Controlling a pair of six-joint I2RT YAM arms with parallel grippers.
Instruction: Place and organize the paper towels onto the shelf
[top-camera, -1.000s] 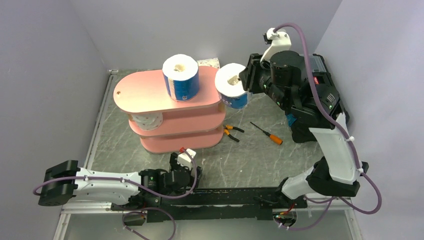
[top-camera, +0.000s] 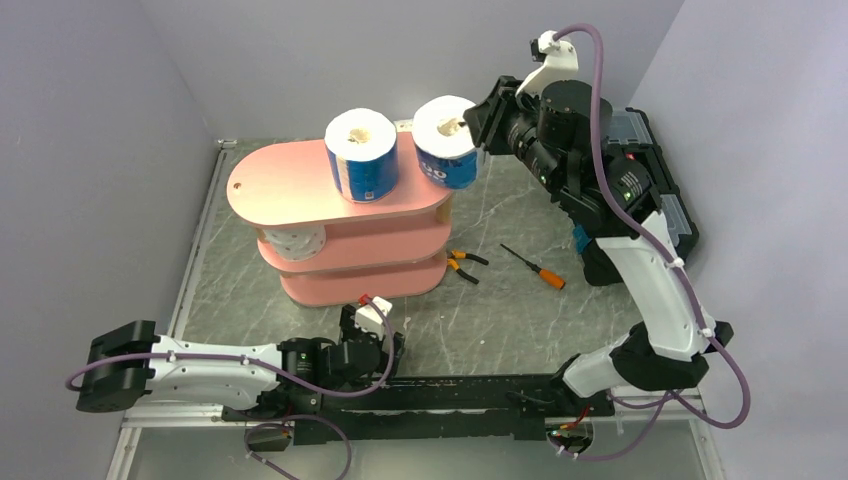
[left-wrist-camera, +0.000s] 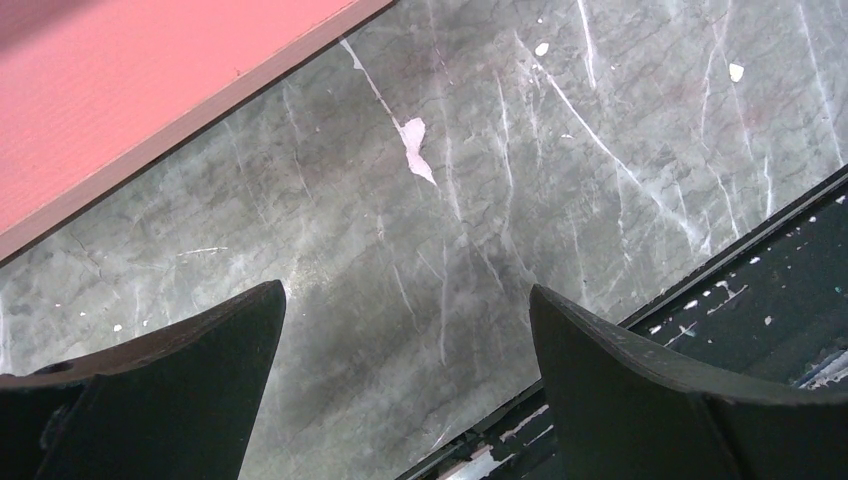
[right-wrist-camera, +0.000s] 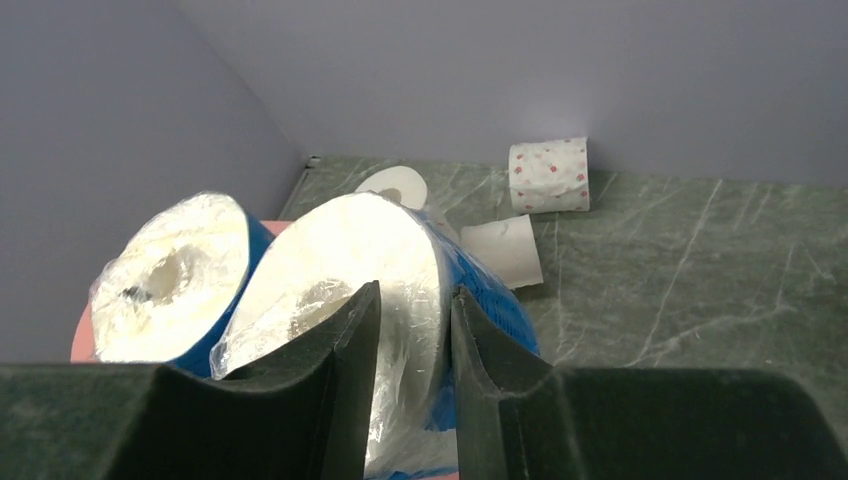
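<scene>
The pink three-tier shelf (top-camera: 270, 185) carries a wrapped blue-and-white paper towel roll (top-camera: 362, 165) on its top. My right gripper (top-camera: 478, 125) is shut on a second wrapped roll (top-camera: 445, 155) at the top tier's right end; the right wrist view shows that roll (right-wrist-camera: 335, 270) between and beyond the fingers, beside the other roll (right-wrist-camera: 170, 285). A white roll (top-camera: 295, 242) sits on the middle tier. My left gripper stands open low over the bare floor by the shelf's pink front edge (left-wrist-camera: 180, 100), nothing between its fingers.
Pliers (top-camera: 465, 262), a screwdriver (top-camera: 540, 270) and a black case (top-camera: 635, 260) lie right of the shelf. Several white rolls (right-wrist-camera: 548, 175) rest behind the shelf. Grey walls enclose the floor, which is clear in front.
My right gripper and its roll have moved left and toward the back, from beside the shelf's right end onto or over the top tier. The left arm has not moved.
</scene>
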